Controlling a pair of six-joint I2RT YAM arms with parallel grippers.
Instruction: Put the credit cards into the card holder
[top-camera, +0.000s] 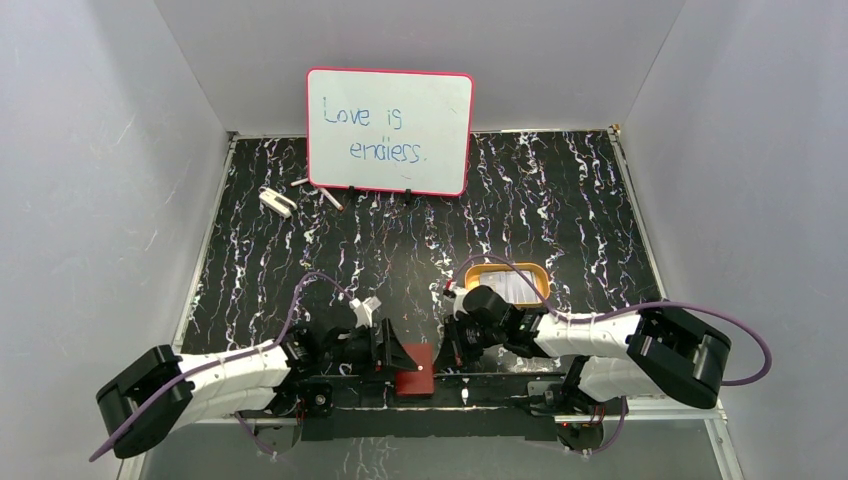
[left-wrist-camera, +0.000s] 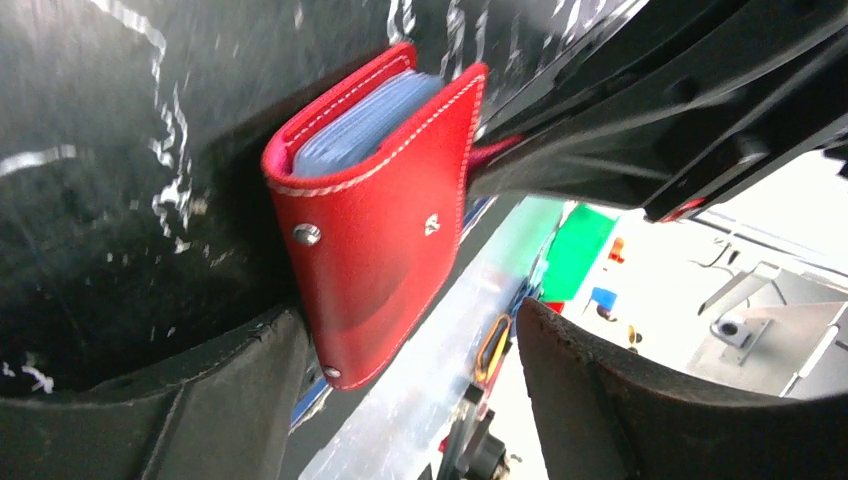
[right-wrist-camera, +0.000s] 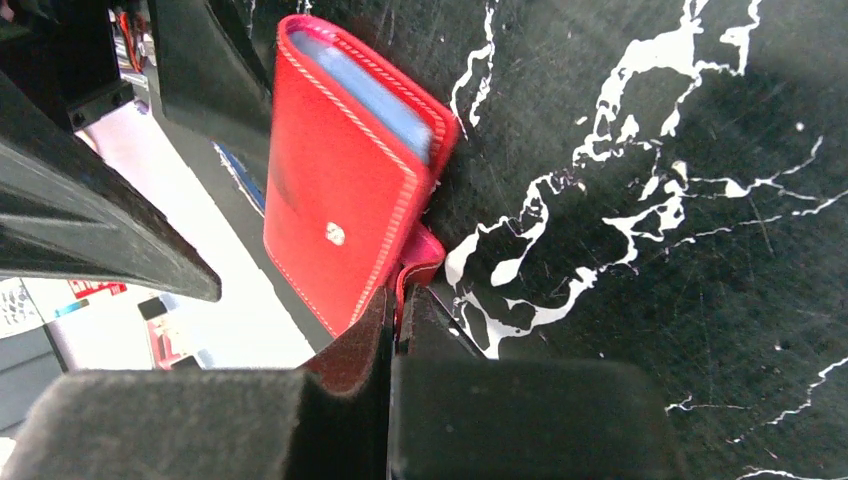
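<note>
The red leather card holder (top-camera: 414, 370) is at the table's front edge between both grippers, its blue plastic sleeves showing in both wrist views (left-wrist-camera: 365, 120) (right-wrist-camera: 370, 90). My right gripper is shut on a thin red-pink flap of the holder (right-wrist-camera: 415, 255). My left gripper (top-camera: 398, 362) stands open beside the holder; in the left wrist view its dark fingers flank the holder's lower part. The credit cards are hard to tell apart; pale items lie in a yellow tray (top-camera: 508, 287).
A whiteboard (top-camera: 388, 130) stands at the back, with markers and an eraser (top-camera: 278, 203) to its left. The middle and back right of the marble table are clear. The front edge (top-camera: 465, 410) is just below the holder.
</note>
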